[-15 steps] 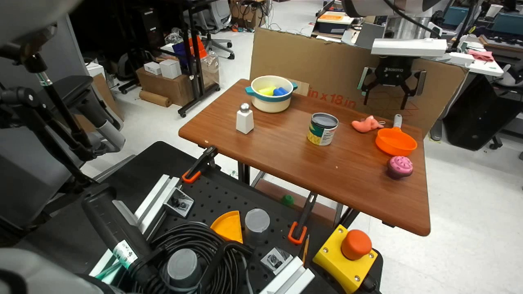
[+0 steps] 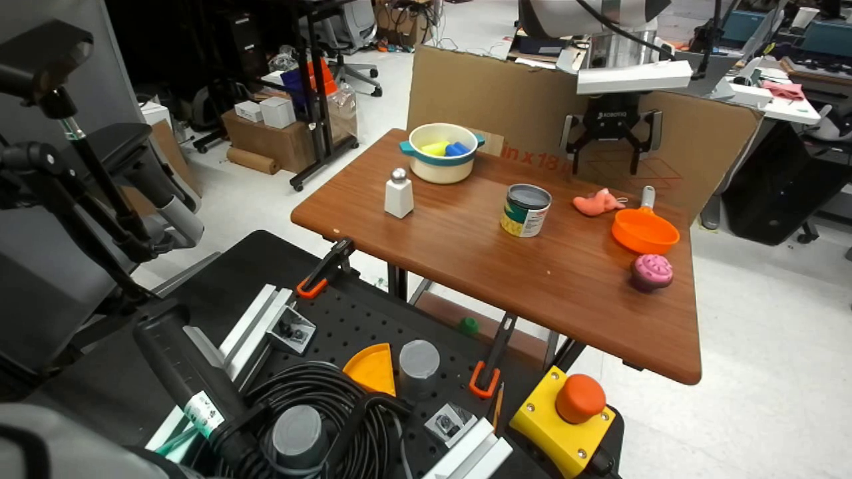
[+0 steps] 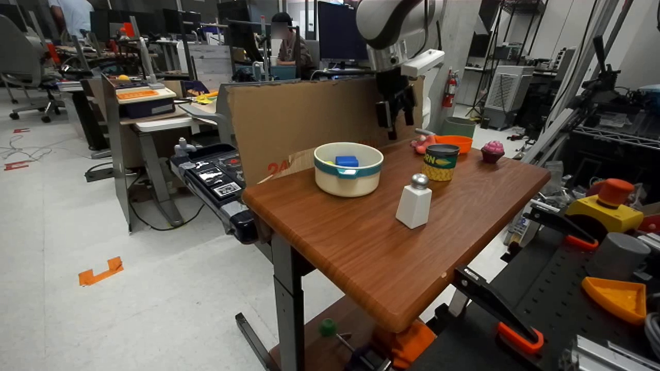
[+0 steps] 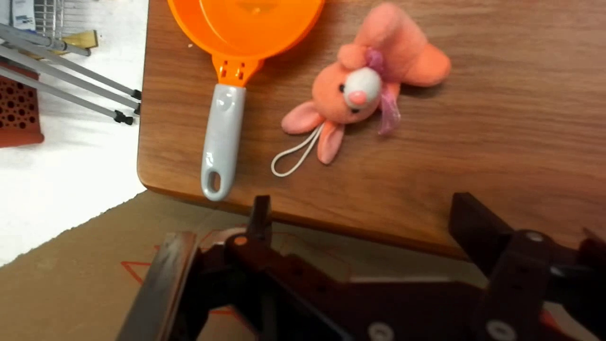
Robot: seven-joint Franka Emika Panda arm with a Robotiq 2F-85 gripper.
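My gripper [image 2: 604,169] hangs above the far edge of the wooden table, its fingers wide apart and empty. In the wrist view its fingertips [image 4: 260,219] show along the table's edge, with the pink plush toy [image 4: 349,94] lying ahead of them. Right of the toy is an orange pan [image 4: 250,22] with a grey handle. A can [image 2: 525,211] stands upright near the table's middle. Toward the left sit a white shaker [image 2: 399,195] with a metal top and a cream pot [image 2: 443,171] holding yellow and blue things. A pink-topped cupcake [image 2: 651,272] rests at the right.
A cardboard sheet [image 2: 495,104] stands upright behind the table [image 2: 479,247]. Clamps [image 2: 495,355] grip the front edge. Bare tabletop lies between the can and the shaker, and in front of the can.
In exterior view 1 my gripper has shifted left and slightly lower, still open. The things on the table have stayed where they were.
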